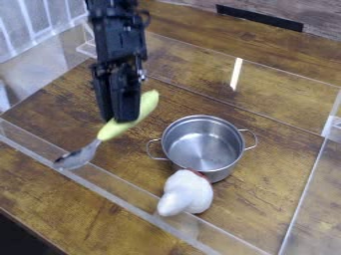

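My gripper, a dark arm coming down from the top, holds a yellow-handled spoon in the air, its silver bowl angled down to the lower left. The gripper is left of a steel pot with two wire handles. A white object with a bit of red, perhaps a toy, lies just below the pot. The fingertips are partly hidden against the spoon handle.
The wooden table has clear room at the back and right. Transparent strips or walls cross the front and right side, and a white stripe lies behind the pot.
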